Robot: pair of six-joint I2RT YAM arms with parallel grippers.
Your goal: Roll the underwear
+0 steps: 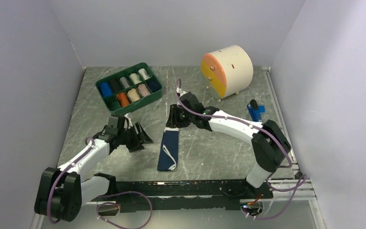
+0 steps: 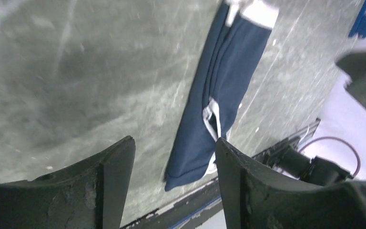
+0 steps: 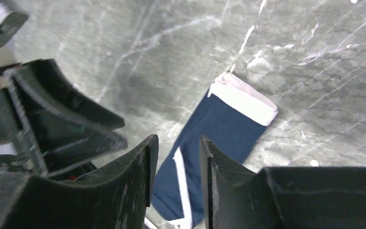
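The navy underwear (image 1: 169,149) lies flat on the table, folded into a long narrow strip with its white waistband at the far end and white trim across it. In the right wrist view its waistband (image 3: 243,101) is uncovered. Above that far end hovers my right gripper, part open with a narrow gap and no cloth held. My left gripper (image 1: 147,138) is open to the left of the strip, apart from it. In the left wrist view the whole underwear (image 2: 200,114) lies beyond its wide-spread, empty fingers (image 2: 119,167).
A green divided box (image 1: 151,99) with several rolled garments stands at the back left. A white drum-shaped cabinet (image 1: 238,71) is at the back right, with a blue stapler-like tool (image 1: 254,112) near the right edge. Bare table surrounds the strip.
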